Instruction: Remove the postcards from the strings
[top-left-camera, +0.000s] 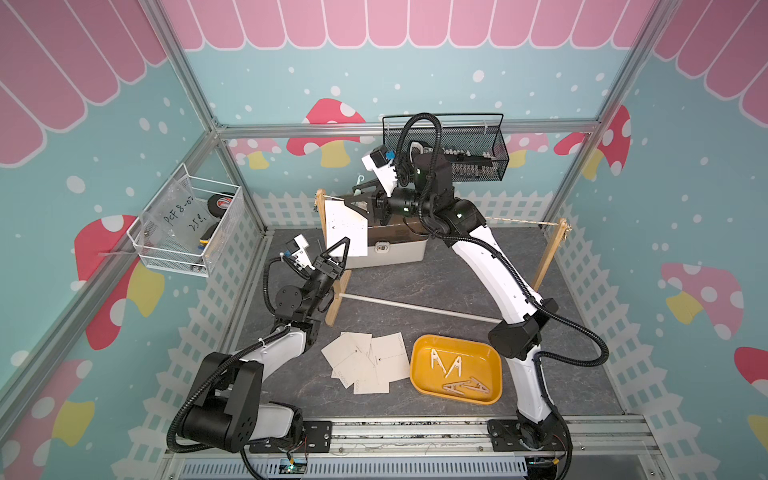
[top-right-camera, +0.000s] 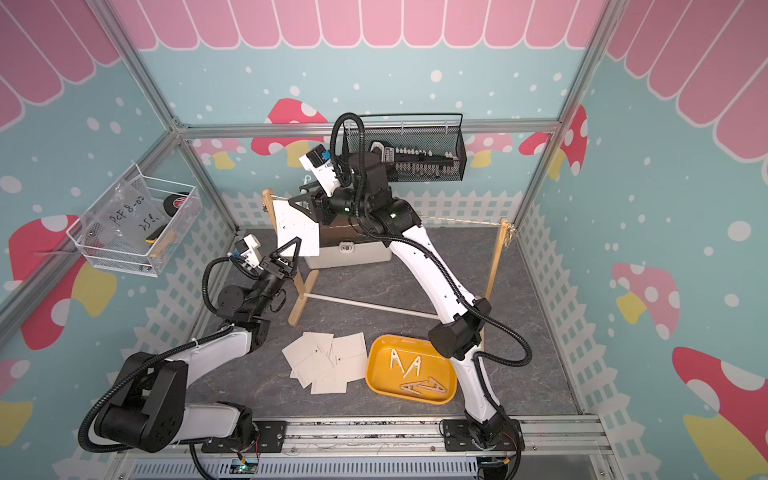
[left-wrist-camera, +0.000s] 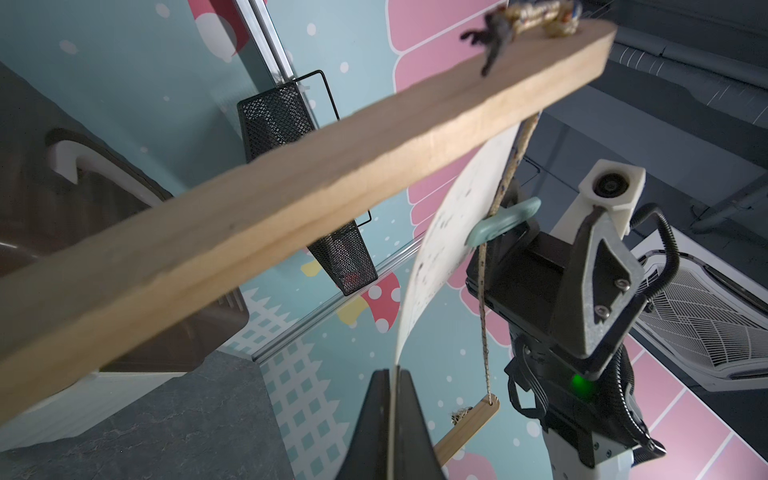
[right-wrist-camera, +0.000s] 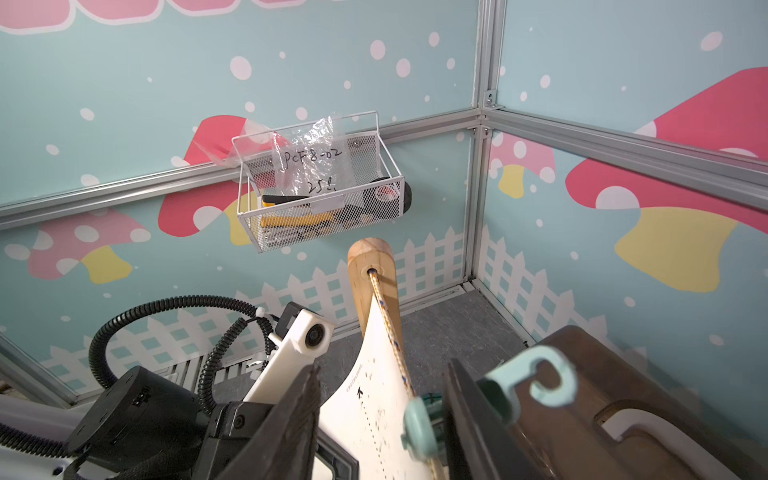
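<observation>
One white postcard (top-left-camera: 345, 232) hangs at the left end of the string (right-wrist-camera: 392, 328), held there by a teal clip (right-wrist-camera: 420, 428). My left gripper is shut on the card's lower edge; the thin card runs between its fingers in the left wrist view. Up at the string, my right gripper is part open. Its fingers (right-wrist-camera: 472, 416) stand on either side of the string and clip, with a gap showing left of the clip. Contact with the clip is unclear. Several postcards (top-left-camera: 368, 360) lie overlapping on the table.
A yellow tray (top-left-camera: 416, 384) with several clips stands front right of the loose cards. The left wooden post (left-wrist-camera: 320, 188) rises close to my left gripper. Behind the string sit a brown-lidded box (top-left-camera: 400, 254) and a black mesh basket (top-left-camera: 480, 148).
</observation>
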